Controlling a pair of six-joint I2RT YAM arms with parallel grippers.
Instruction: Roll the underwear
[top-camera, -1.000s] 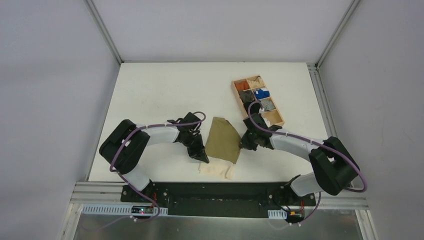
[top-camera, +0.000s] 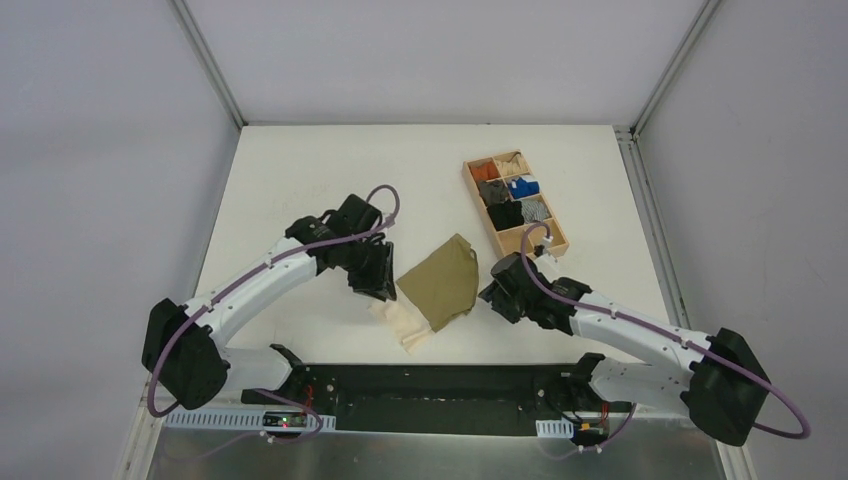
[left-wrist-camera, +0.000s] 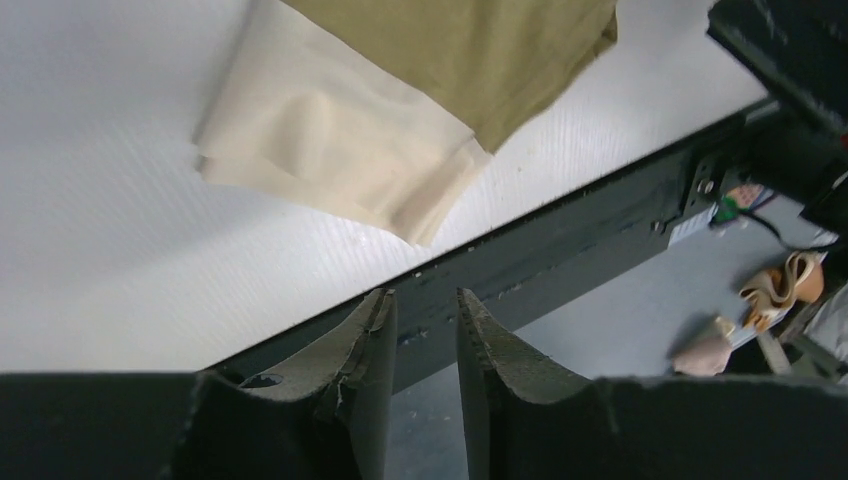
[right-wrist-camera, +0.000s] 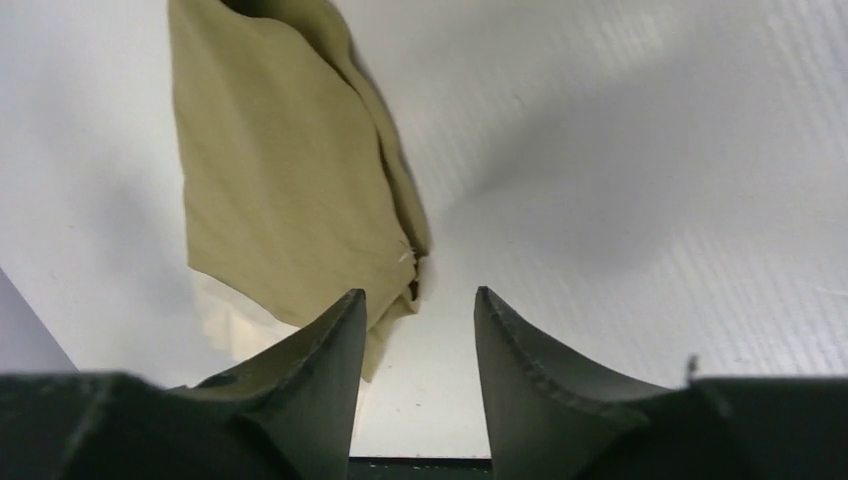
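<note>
The olive underwear (top-camera: 436, 280) lies flat near the table's front, angled, with a folded ridge along its right edge in the right wrist view. A cream piece (top-camera: 400, 321) adjoins its lower left, with a bent flap in the left wrist view. My left gripper is above the table just at the cream piece's edge, its fingers part open and empty. My right gripper hangs to the right of the olive cloth, fingers apart with nothing seen between them.
A divided wooden box (top-camera: 540, 233) with several coloured rolled cloths stands at the back right. The table's left and rear areas are otherwise clear; its dark front edge lies close to both grippers.
The cloths have shifted left and turned since a second ago.
</note>
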